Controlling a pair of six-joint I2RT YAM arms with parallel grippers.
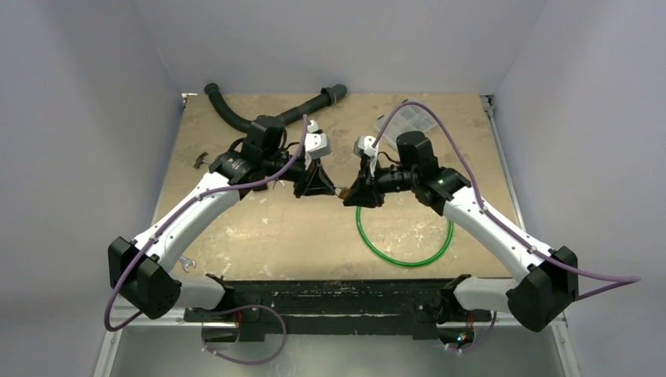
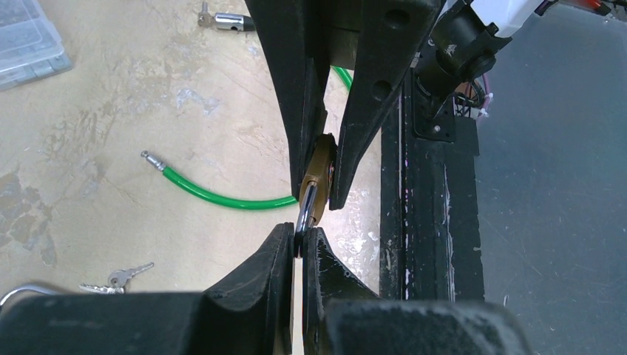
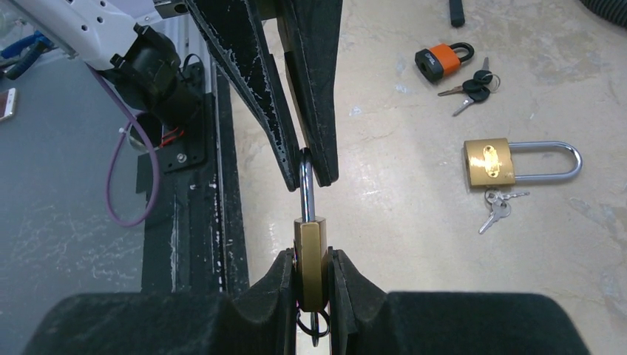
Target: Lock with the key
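Between my two grippers hangs a small brass padlock [image 3: 310, 259]. In the left wrist view my left gripper is shut on its steel shackle [image 2: 307, 203]; the right wrist view shows this from the other side. The fingers of my right gripper lie close along both sides of the brass body. Whether they press on it I cannot tell. A dark ring [image 3: 313, 325] with a thin metal piece shows below the body, partly hidden by the right fingers. From above, the padlock [image 1: 343, 192] is tiny between the gripper tips.
On the table lie a long-shackle brass padlock [image 3: 488, 163] with small keys [image 3: 498, 211], and an orange-black padlock [image 3: 444, 61] with black-headed keys [image 3: 475, 87]. A green hose [image 1: 424, 259] curves at the right. At the back are a black hose [image 1: 302, 110] and a clear box [image 1: 410, 122].
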